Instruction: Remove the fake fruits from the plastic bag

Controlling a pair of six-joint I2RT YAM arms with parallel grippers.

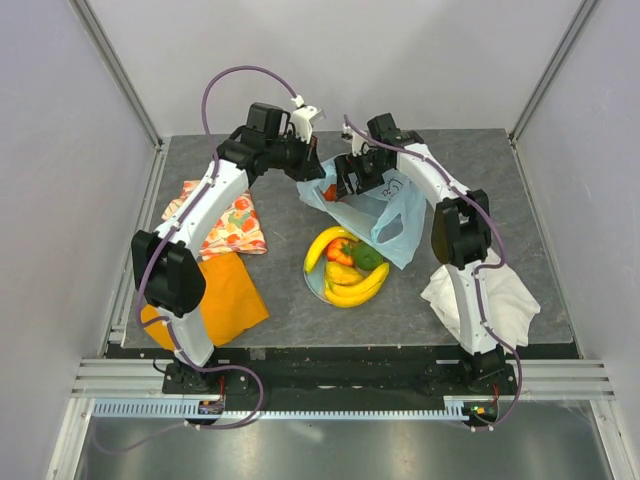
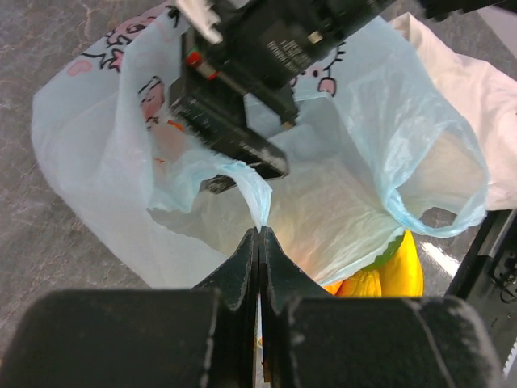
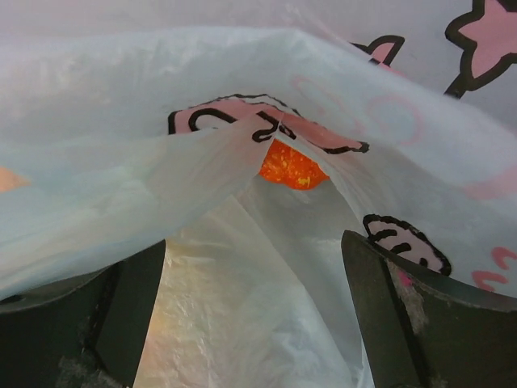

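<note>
The light-blue plastic bag (image 1: 390,225) lies open at the back middle. Inside it an orange fake fruit (image 3: 292,168) shows, partly hidden by folds. My left gripper (image 1: 309,170) is shut on the bag's edge, a thin strip running into its tips (image 2: 260,238). My right gripper (image 1: 355,180) stands open inside the bag, fingers spread below the orange fruit in the right wrist view. A plate below the bag holds bananas (image 1: 355,295), a pepper (image 1: 340,252) and a green fruit (image 1: 367,257).
An orange cloth (image 1: 225,300) and a patterned cloth (image 1: 235,225) lie at left, a white cloth (image 1: 500,310) at front right. Bare grey table shows around the plate.
</note>
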